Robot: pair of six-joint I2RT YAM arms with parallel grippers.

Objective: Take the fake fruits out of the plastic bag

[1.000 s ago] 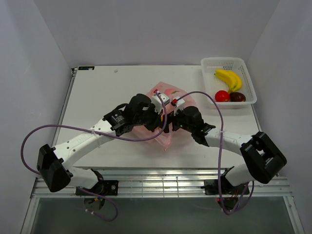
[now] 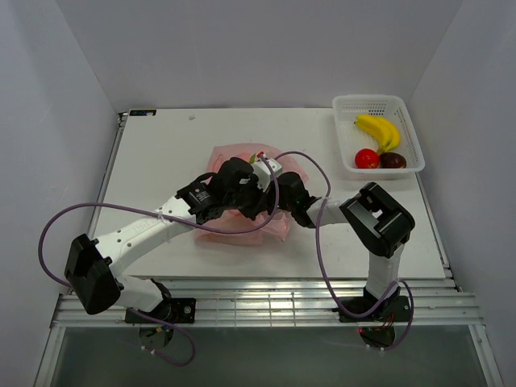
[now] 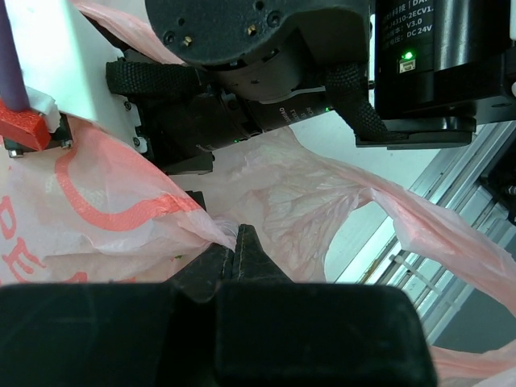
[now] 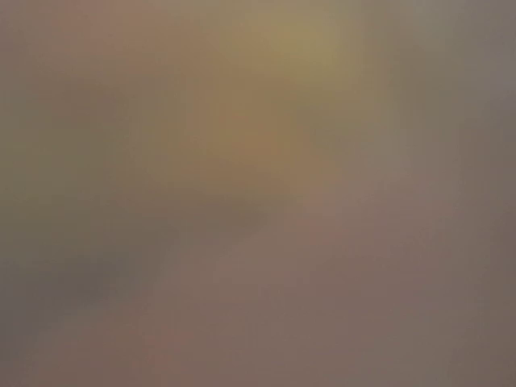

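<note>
The pink plastic bag [image 2: 238, 238] lies in the middle of the table with both grippers over it. In the left wrist view my left gripper is shut, bunched bag film [image 3: 169, 226] at its tips. My right gripper [image 2: 266, 205] is at the bag beside the left one, mostly hidden in the top view; its wrist view is only a yellow and pink blur, so its fingers cannot be made out. A little green and red shows at the bag behind the grippers, too small to identify.
A white basket [image 2: 345, 133] at the back right holds bananas [image 2: 377, 129], a red fruit [image 2: 367, 159] and a dark oval fruit [image 2: 393, 160]. The table is bare on the left. Purple cables loop over both arms.
My right arm has swung leftward, its gripper moving in beside the left one. The bag has shifted left. My left gripper has moved only slightly.
</note>
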